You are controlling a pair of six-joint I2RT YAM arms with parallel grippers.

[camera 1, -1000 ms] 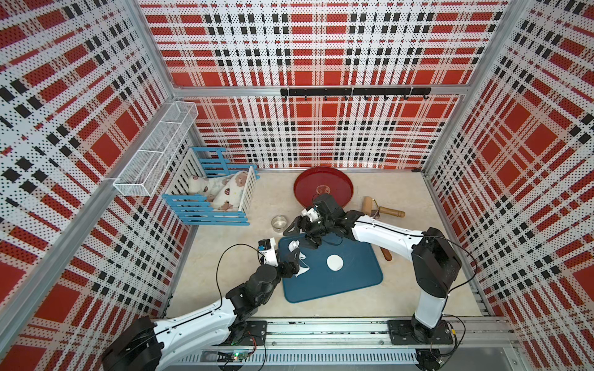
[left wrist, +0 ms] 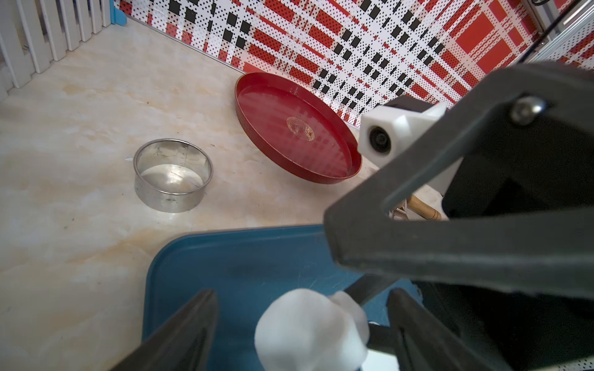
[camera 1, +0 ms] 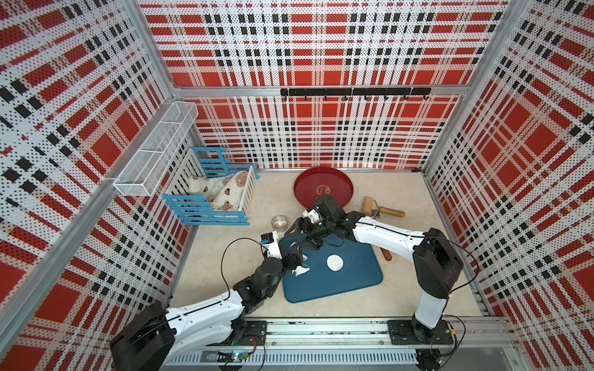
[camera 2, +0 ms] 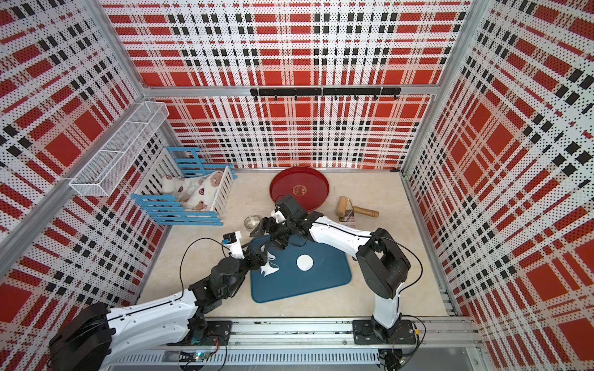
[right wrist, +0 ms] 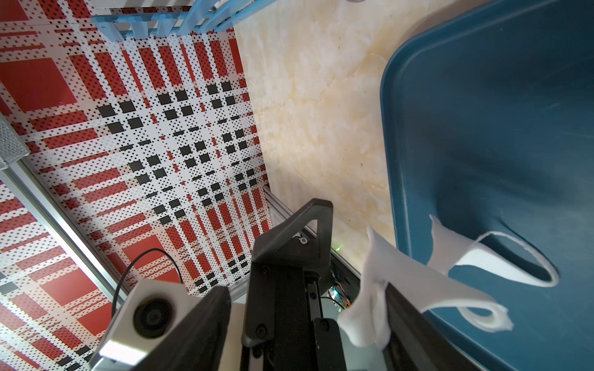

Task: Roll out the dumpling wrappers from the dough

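Observation:
In the top left view a round white wrapper (camera 1: 334, 262) lies flat on the blue mat (camera 1: 334, 284), with torn dough scraps (right wrist: 507, 259) at its left. Over the mat's left part my left gripper (camera 1: 295, 250) and right gripper (camera 1: 304, 232) face each other closely. A lump of white dough (left wrist: 306, 334) sits between the left gripper's blurred, open fingers. In the right wrist view draped white dough (right wrist: 408, 284) hangs at the right gripper's open fingers; whether it touches them is unclear.
A steel ring cutter (left wrist: 173, 191) stands behind the mat, a red tray (camera 1: 323, 174) farther back. A wooden roller tool (camera 1: 389, 211) lies at the right. A blue-and-white crate (camera 1: 204, 216) of plush items stands at back left.
My left arm has moved slightly up and right toward the right gripper, now covering the dough seen between them earlier. The right arm has shifted very little.

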